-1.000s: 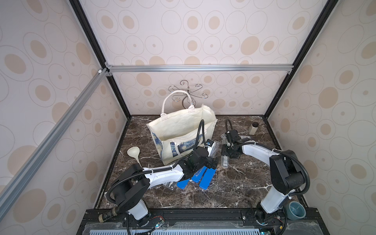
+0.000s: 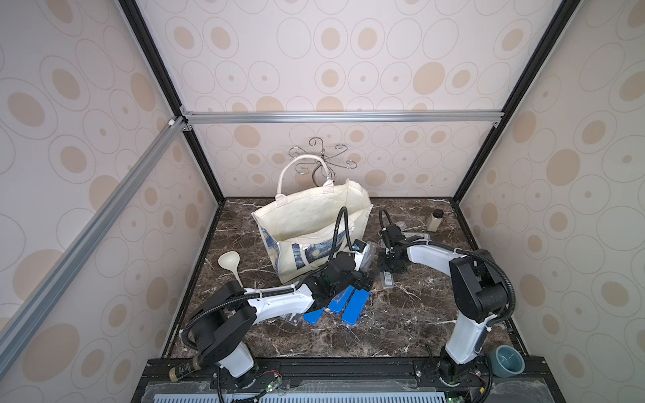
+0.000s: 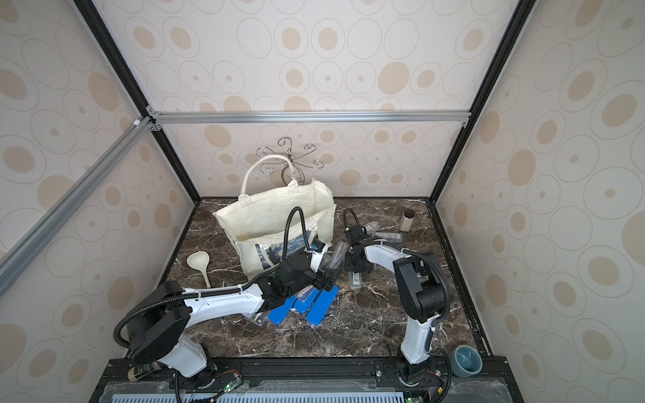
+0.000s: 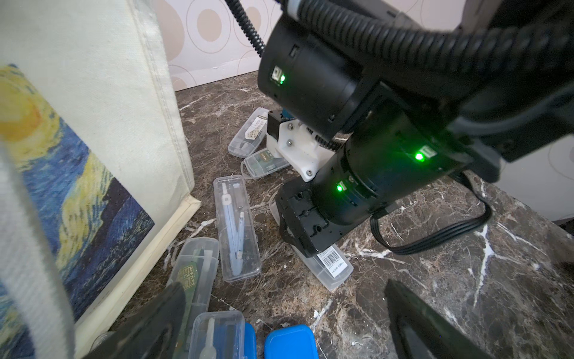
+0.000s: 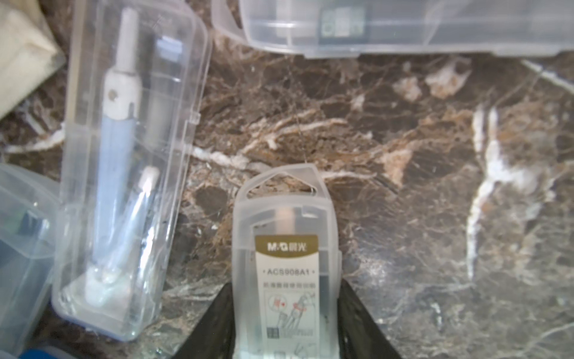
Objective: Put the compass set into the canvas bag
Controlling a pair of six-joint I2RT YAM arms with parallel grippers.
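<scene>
The canvas bag [image 2: 302, 208] stands open at back centre-left. A clear case with a blue compass lies just right of it; in the right wrist view it [image 5: 119, 179] is beside a labelled case [image 5: 287, 263]. My right gripper is over that labelled case, a finger on either side of it; whether it grips is unclear. My left gripper [image 2: 359, 275] stands open at the bag's front right, above several clear and blue cases, nothing between its fingers.
More clear cases [image 4: 251, 131] lie behind the right gripper. A white ladle [image 2: 228, 259] lies left, a jar [image 2: 434, 220] at back right. Front right tabletop is clear.
My right arm has shifted slightly left and toward the front, its wrist lower at the labelled case. The left arm is unchanged.
</scene>
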